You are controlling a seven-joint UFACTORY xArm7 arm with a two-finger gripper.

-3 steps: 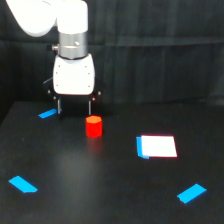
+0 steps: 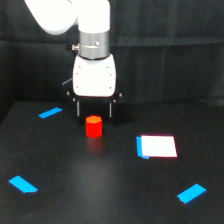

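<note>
A small red block [image 2: 94, 127] rests on the black table, left of the middle of the view. My gripper [image 2: 95, 108] is lined up with it across the view, its white hand pointing down just above the block in the picture. The dark fingers stand wide apart, with nothing seen held between them. Against the black backdrop the fingertips are hard to make out, and I cannot tell how far they are from the block in depth.
A white square with red edges [image 2: 158, 147] lies to the right, a blue strip [image 2: 140, 147] showing along its left side. Blue tape marks lie at the back left [image 2: 50, 113], front left [image 2: 23, 185] and front right [image 2: 191, 193]. The table between is clear.
The arm and open gripper have shifted right and slightly lower in the view, from left of the red block to in line with it. The block has not moved.
</note>
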